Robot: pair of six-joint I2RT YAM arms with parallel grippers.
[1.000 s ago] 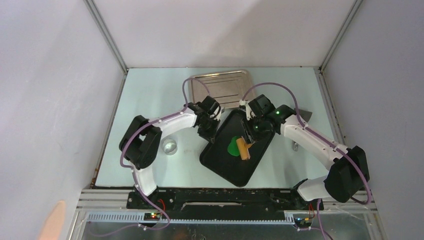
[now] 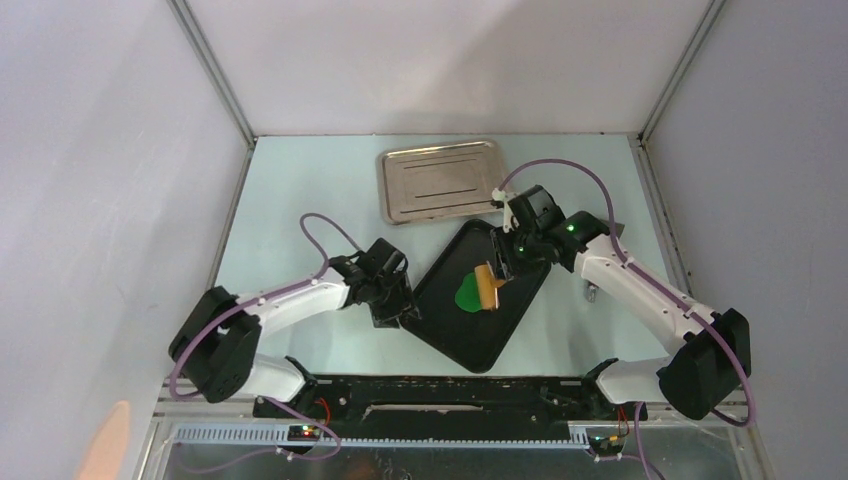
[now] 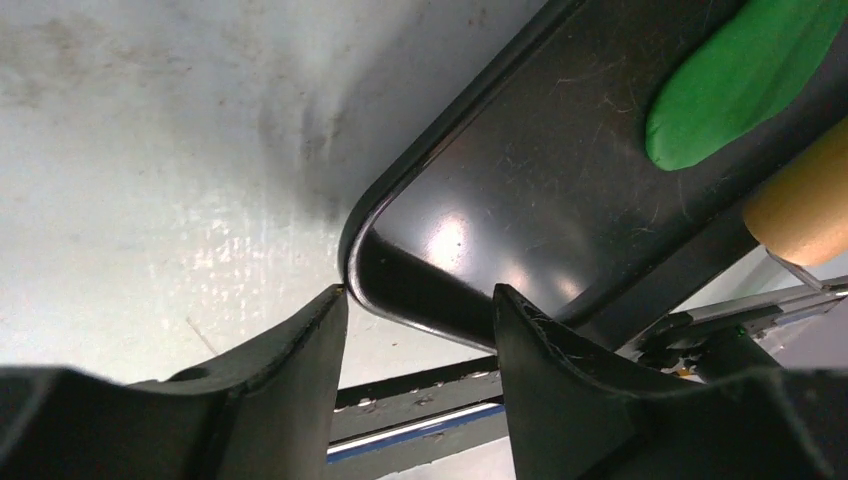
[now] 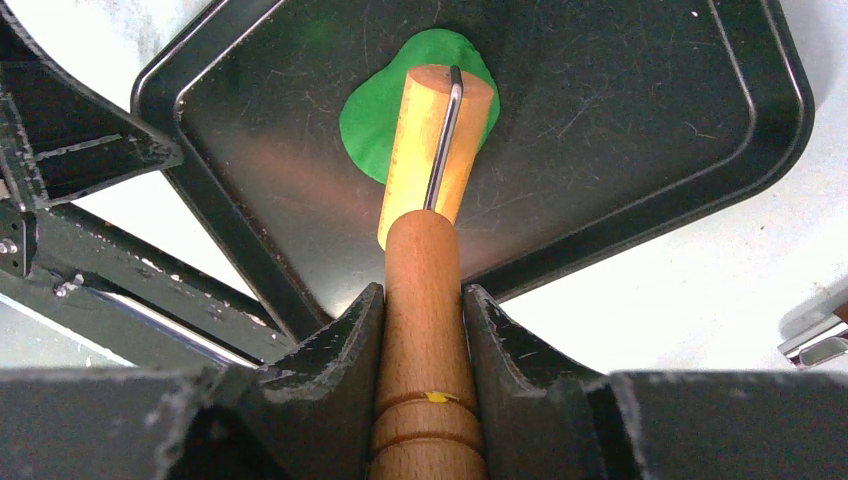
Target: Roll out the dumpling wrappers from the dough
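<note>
Green dough (image 2: pixel 466 293) (image 3: pixel 740 80) (image 4: pixel 365 130) lies flattened in the black tray (image 2: pixel 455 340) (image 3: pixel 540 180) (image 4: pixel 620 130). The rolling pin's wooden roller (image 2: pixel 487 286) (image 3: pixel 805 200) (image 4: pixel 405 150) rests over the dough's right part in the top view. My right gripper (image 2: pixel 505 265) is shut on the pin's wooden handle (image 4: pixel 424 330). My left gripper (image 2: pixel 395 310) stands open at the tray's near-left corner, nothing between its fingers, tips close to the rim.
A steel tray (image 2: pixel 440 180) lies at the back. A small metal tool (image 4: pixel 820 345) lies right of the black tray. The table left of the black tray is mostly clear, apart from what my left arm hides.
My left arm has moved toward the front of the table, to the tray's near-left corner. The right arm and pin have shifted slightly.
</note>
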